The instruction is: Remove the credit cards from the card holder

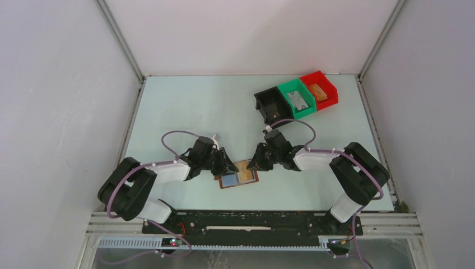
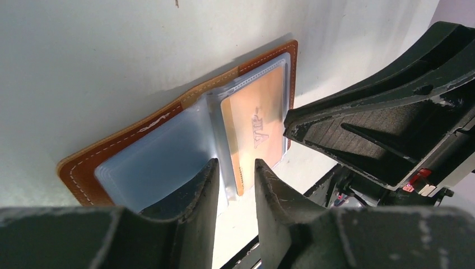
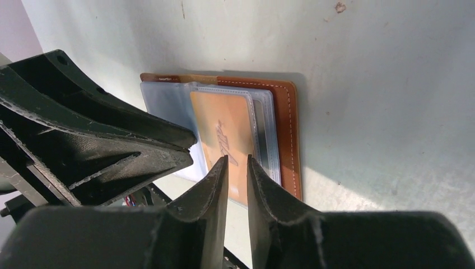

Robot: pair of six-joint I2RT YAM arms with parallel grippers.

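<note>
The brown card holder [image 1: 239, 184] lies open on the table between both grippers. An orange card [image 2: 259, 115] shows inside its clear sleeve [image 3: 271, 137], and the bluish sleeve on the other side [image 2: 162, 156] looks to hold no card. Over the holder, my left gripper is open, with nothing seen held between its fingers. My right gripper hangs over the orange card [image 3: 224, 134], part open with a narrow gap and no card gripped. Whether its tips touch the sleeve is hard to tell.
At the back right stand a black bin [image 1: 259, 104], a green bin [image 1: 288, 87] holding a grey-white card, and a red bin [image 1: 331, 89] holding an orange card. The table's left and far areas are otherwise clear.
</note>
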